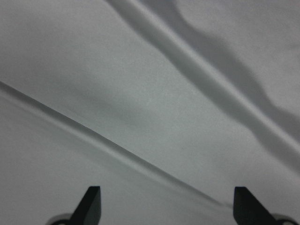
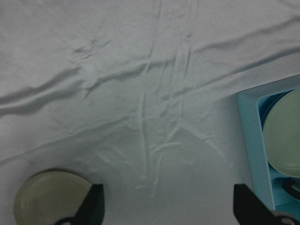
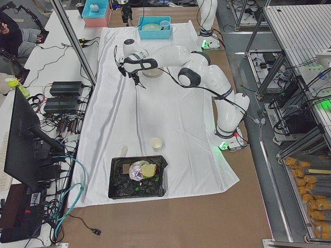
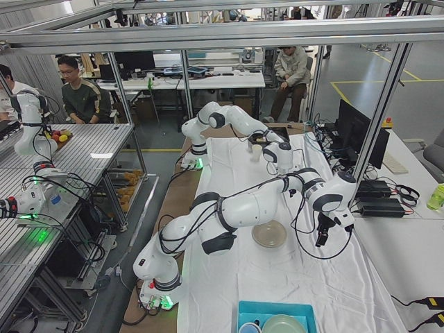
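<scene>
My left gripper (image 3: 135,80) is open with nothing between its fingers, above bare white cloth beside the beige plate (image 4: 269,234); its wrist view shows only folds. My right gripper (image 4: 322,232) is open too, high over the cloth; its wrist view shows the plate (image 2: 49,199) at lower left and a blue bin (image 2: 253,140) at right. The bin holds a pale green plate (image 4: 284,326) and a cup (image 3: 165,24).
A black tray (image 3: 119,186) with a foil dish and a yellow piece lies at the other end of the cloth, near a white cup (image 3: 156,143). The middle is mostly clear. Frame posts, monitors and cables line the side.
</scene>
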